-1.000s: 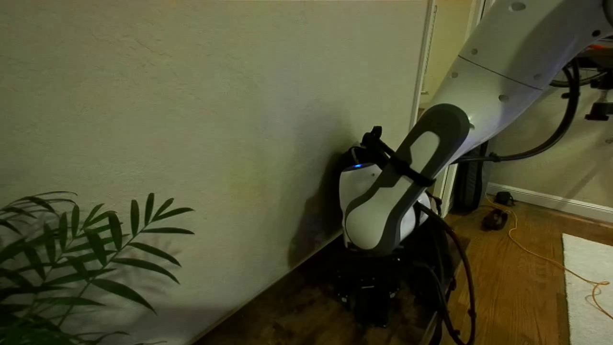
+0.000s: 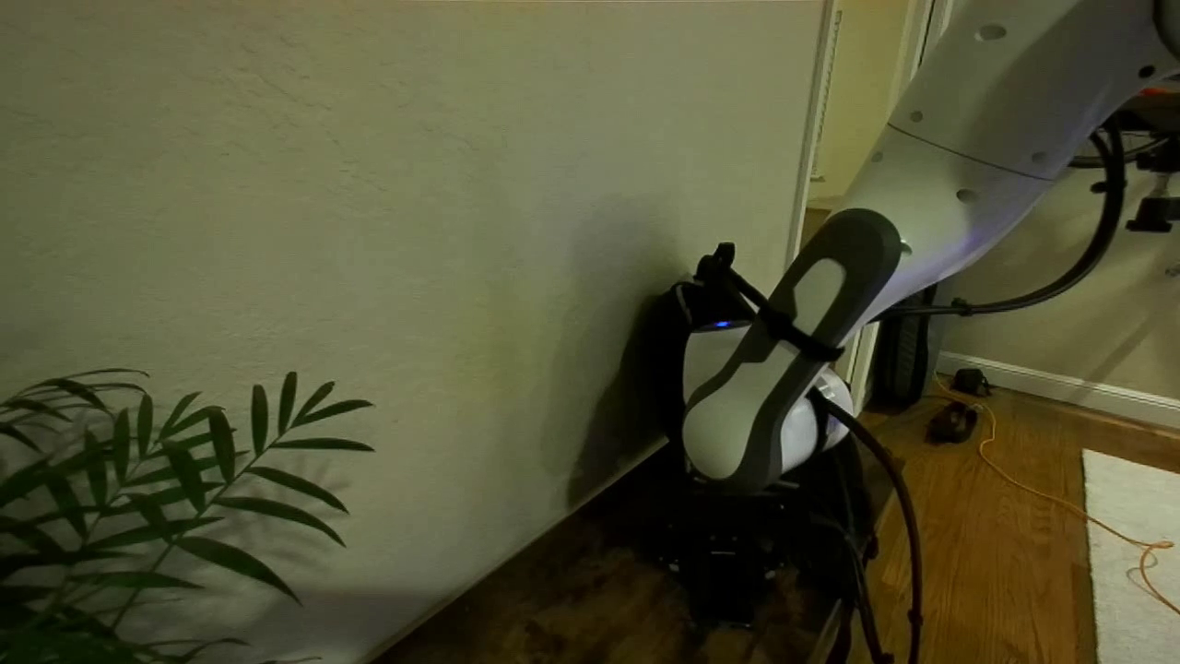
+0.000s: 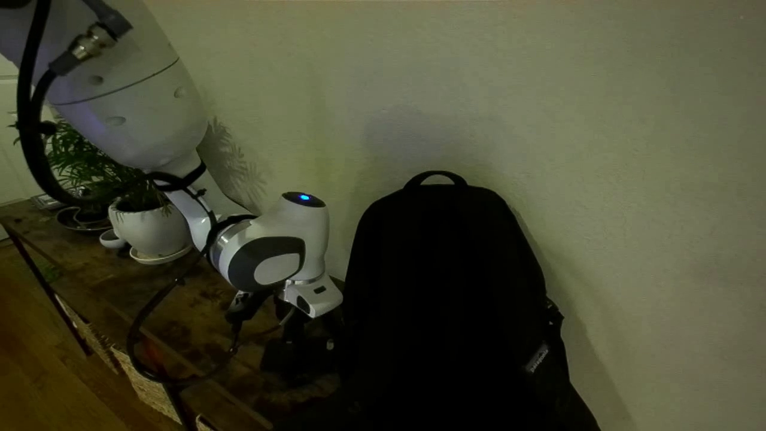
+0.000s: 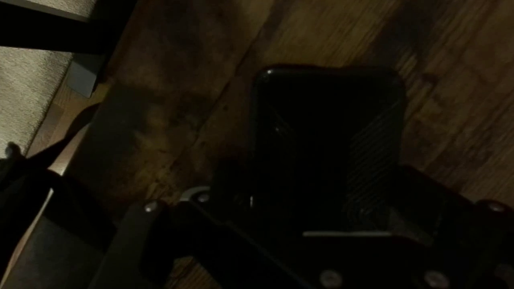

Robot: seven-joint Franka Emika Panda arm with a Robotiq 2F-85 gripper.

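Observation:
A dark, rounded-corner rectangular object (image 4: 327, 139) lies on the brown wooden tabletop (image 4: 462, 120) in the wrist view. Its surface is nearly black, so what it is cannot be made out. My gripper stands open over the near part of this object, its dark fingers to the left and right. Contact between them is too dark to judge. In exterior view 2 the gripper (image 3: 305, 337) points down beside the backpack, mostly lost in shadow.
A large black backpack (image 3: 452, 301) leans against the wall (image 3: 632, 143), close beside the wrist. Potted plants, including one in a white pot (image 3: 151, 226), stand farther along the table. The table's edge (image 4: 96, 120) runs along the left of the wrist view.
In exterior view 1 the wrist and gripper have shifted somewhat to the right, away from the wall. The plant and room have stayed put.

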